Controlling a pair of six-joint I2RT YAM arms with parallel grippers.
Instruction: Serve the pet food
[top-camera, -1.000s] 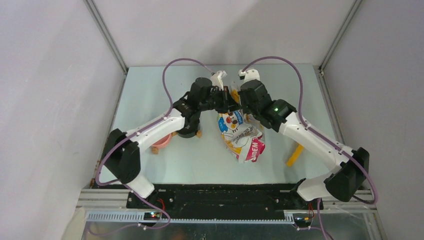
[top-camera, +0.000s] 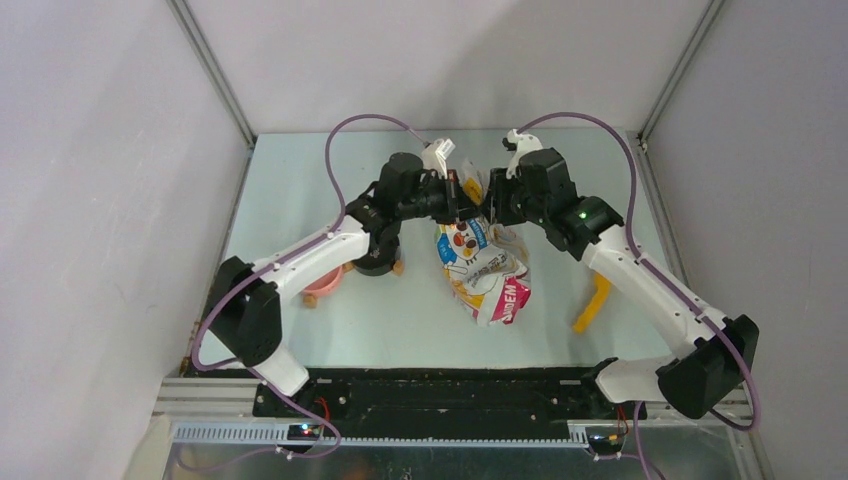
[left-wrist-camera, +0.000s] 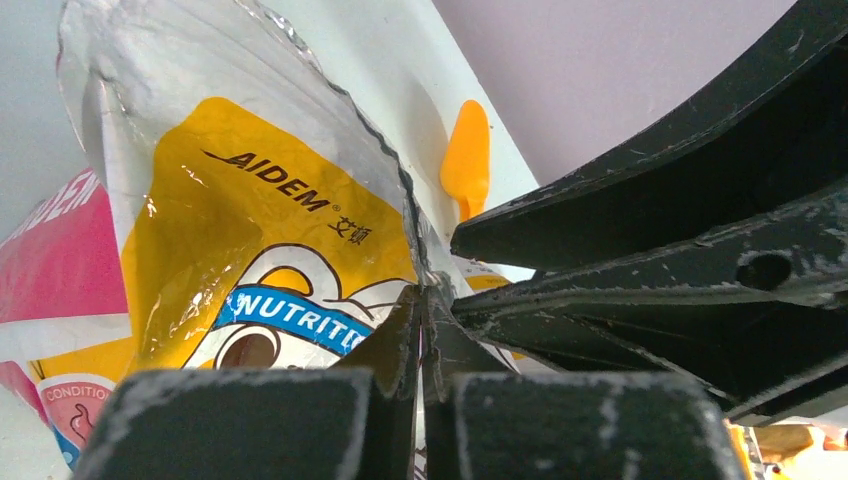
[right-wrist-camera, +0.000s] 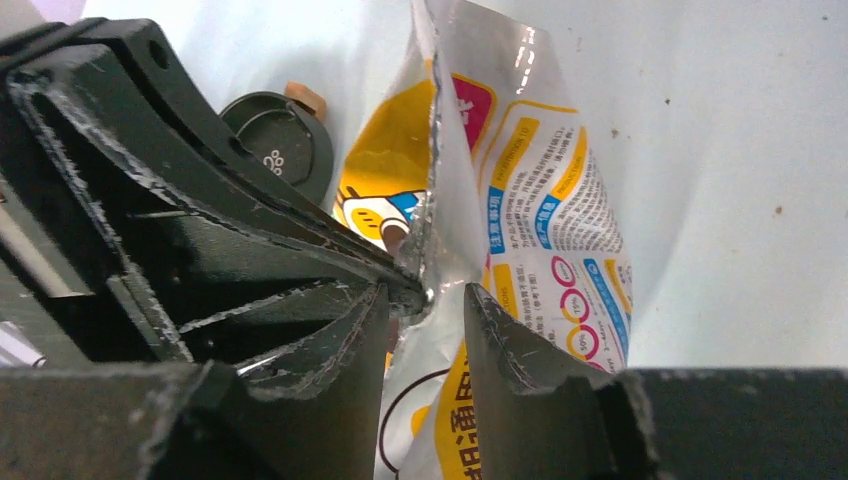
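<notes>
The pet food bag (top-camera: 485, 270), clear plastic with yellow, blue and pink print, leans on the table in the middle. My left gripper is shut with its tips at the bag's top edge, pinching the thin plastic. In the right wrist view the left fingertips touch the bag's seam. Beside them, from the right, my right gripper stands part open, the bag's upper edge passing between its fingers without being gripped. Behind my left arm are a black bowl (top-camera: 375, 264) and a pink bowl (top-camera: 323, 284), both partly hidden.
On the right of the table lies a yellow scoop (top-camera: 593, 304), under the reach of my right arm. The two grippers almost touch each other above the bag. Bare table (top-camera: 390, 325) shows at the front left of the bag.
My right gripper was at the bag's top a second ago, and has since drawn a little to the right, still around the bag's edge. The left gripper has barely moved.
</notes>
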